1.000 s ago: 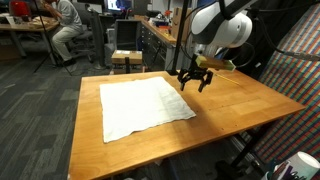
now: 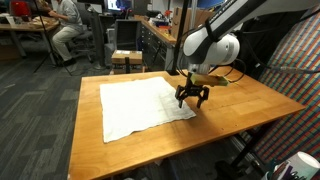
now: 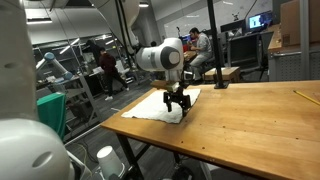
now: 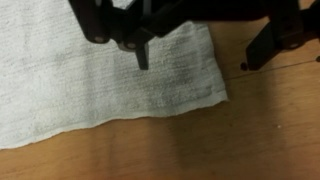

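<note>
A white towel (image 2: pixel 140 105) lies spread flat on the wooden table (image 2: pixel 225 118). In the wrist view, the towel (image 4: pixel 95 85) fills the upper left, and one of its corners shows just below the fingers. My gripper (image 2: pixel 191 101) is low over that near right corner, its fingers apart and nothing between them. Seen from the other side, the gripper (image 3: pixel 179 107) hangs close above the towel's edge (image 3: pixel 165 117). From the wrist, one finger (image 4: pixel 142 55) is over the cloth and the other finger (image 4: pixel 258 50) over bare wood. Whether either touches the surface I cannot tell.
Bare tabletop stretches to the right of the towel and along its front edge. A chair (image 2: pixel 126 36) and a seated person (image 2: pixel 70 25) are beyond the table. A white cylindrical object (image 3: pixel 109 159) stands off the table's side.
My gripper has come down and toward the near side, from above the towel's right edge to just over its near right corner. The towel has not visibly moved.
</note>
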